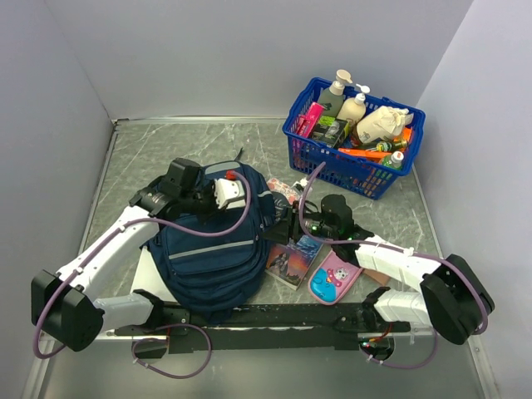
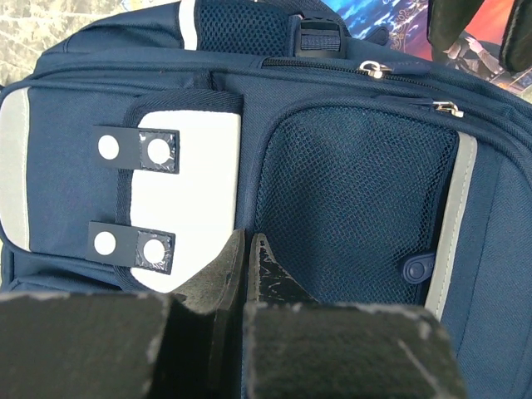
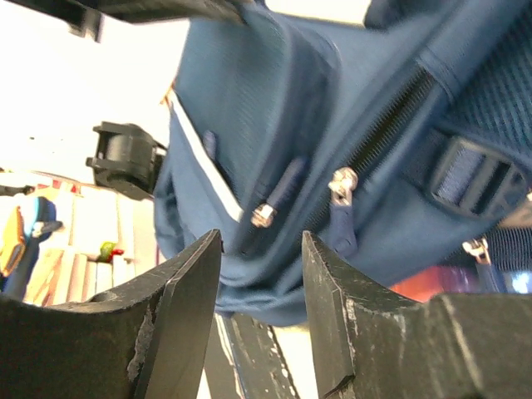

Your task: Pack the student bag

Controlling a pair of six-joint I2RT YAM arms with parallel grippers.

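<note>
The dark blue student bag (image 1: 208, 262) lies flat on the left half of the table, under my left arm. In the left wrist view the fingertips of my left gripper are pressed together on a fold of the bag's front, between a white panel and a mesh pocket. At the bag's right side, my right gripper is open. Nothing is held between its fingers; two zipper pulls, one with a metal slider (image 3: 342, 184), show just beyond its tips. The bag's right edge is partly hidden by the right gripper in the top view.
Illustrated books (image 1: 293, 259) lie right of the bag, partly under the right gripper. Beside them are a pink pouch (image 1: 335, 278) and a brown item (image 1: 376, 277). A blue basket (image 1: 332, 166) full of bottles and boxes stands at the back right. The back left table is bare.
</note>
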